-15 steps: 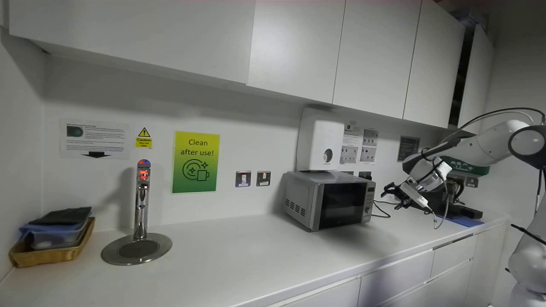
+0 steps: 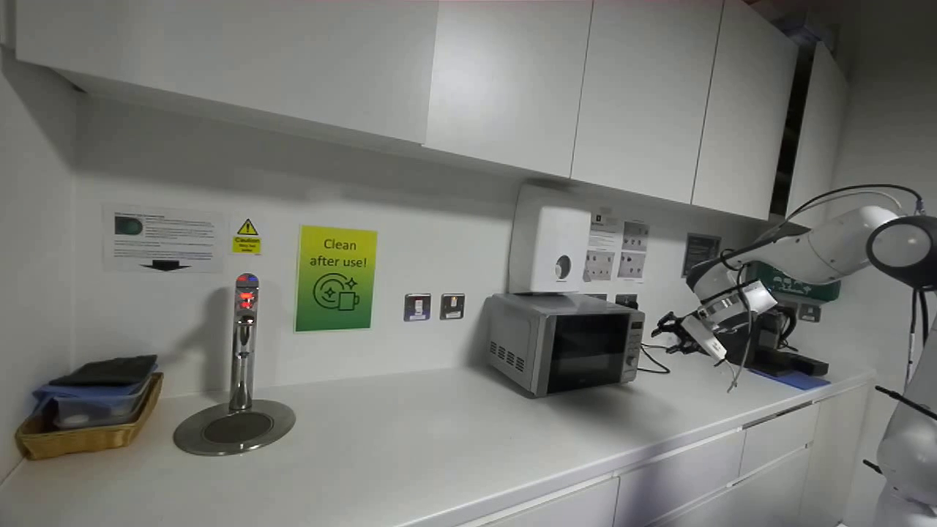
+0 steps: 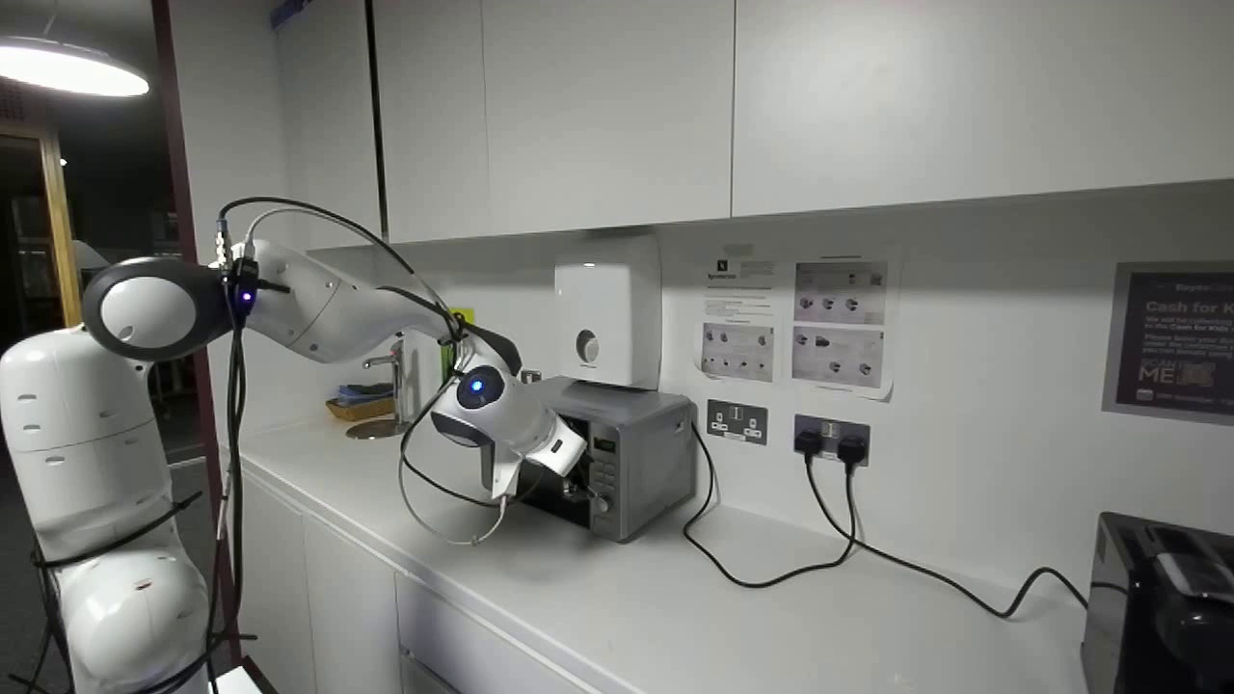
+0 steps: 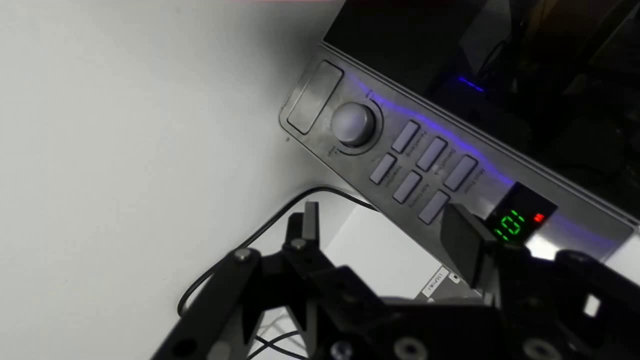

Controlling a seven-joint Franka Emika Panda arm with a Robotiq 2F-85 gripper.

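The silver microwave (image 2: pixel 562 342) stands on the counter with its dark door shut. My gripper (image 2: pixel 665 337) hangs above the counter in front of the microwave's control side, with its fingers spread apart. In the wrist view the gripper shows a wide gap and nothing held in it. Beyond the fingers lies the control panel, with a round knob (image 4: pixel 353 124), several flat buttons, a long door button (image 4: pixel 315 97) and a lit green display (image 4: pixel 510 223). One finger partly overlaps the panel near the display. In exterior view 2 the wrist hides part of the microwave and the fingers.
A black cable (image 3: pixel 740 578) runs over the counter beside the microwave. A paper-towel dispenser (image 3: pixel 607 308) hangs above it, and a black appliance (image 3: pixel 1163 601) stands farther right. Left of the microwave, the counter (image 2: pixel 378 448) is clear up to the tap (image 2: pixel 242 351) and basket (image 2: pixel 88 435).
The arm has shifted slightly left in exterior view 1, and the wrist has turned a little. The microwave has stayed where it was.
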